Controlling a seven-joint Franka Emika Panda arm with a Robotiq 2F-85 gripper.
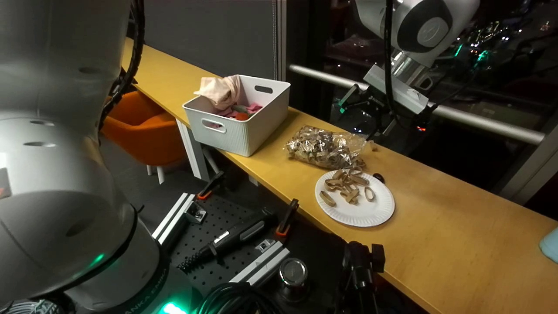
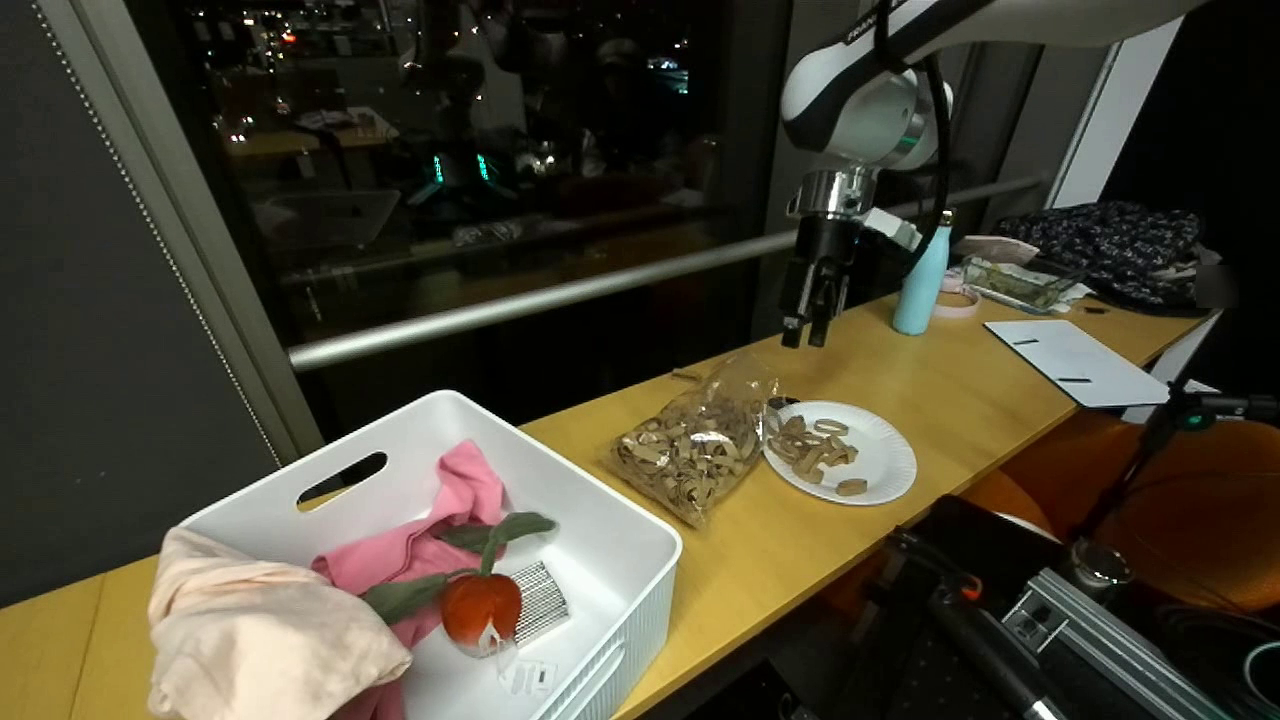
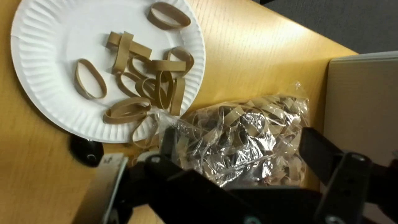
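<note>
In the wrist view my gripper is open, its two dark fingers wide apart and nothing held between them. Below them on the table lies a clear plastic bag full of tan rubber bands. Beside the bag is a white paper plate with several loose bands on it, such as a single oval band. From exterior view 2, the gripper hangs in the air above the table, pointing down near the window side, clear of both the bag and the plate.
A white bin holding cloths and a red fruit-like item stands past the bag. A small black object touches the plate's edge. A metal rail runs along the window. A blue bottle stands farther along the table.
</note>
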